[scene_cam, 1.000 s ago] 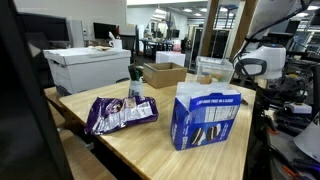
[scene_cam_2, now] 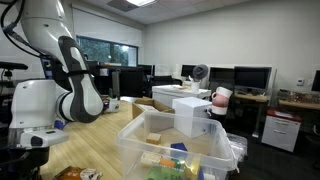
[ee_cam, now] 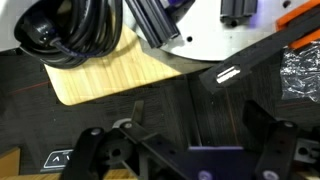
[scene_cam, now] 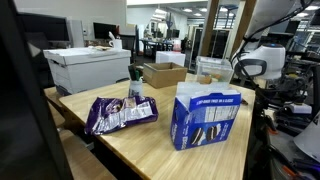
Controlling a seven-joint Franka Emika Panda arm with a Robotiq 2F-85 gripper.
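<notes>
In the wrist view my gripper stands open, its dark fingers wide apart over a dark floor, with nothing between them. Just above the fingers is the rounded corner of the wooden table (ee_cam: 75, 90), with a coil of black cable (ee_cam: 88, 38) lying on it. On the table in the first exterior view are a purple snack bag (scene_cam: 121, 114) and, nearer the arm, an upright blue-and-white box (scene_cam: 205, 122). My white arm (scene_cam: 263, 63) is at the right edge there; its fingers cannot be made out.
A cup holding pens (scene_cam: 135, 82), an open cardboard box (scene_cam: 164, 76) and a white box (scene_cam: 90, 68) stand farther back. A clear bin (scene_cam_2: 140, 140) holds several small things. The wrist view shows a metal base plate (ee_cam: 205, 42) along the table edge.
The arm at the right edge looks slightly shifted. The bag, the blue box and the other things on the table have not moved.
</notes>
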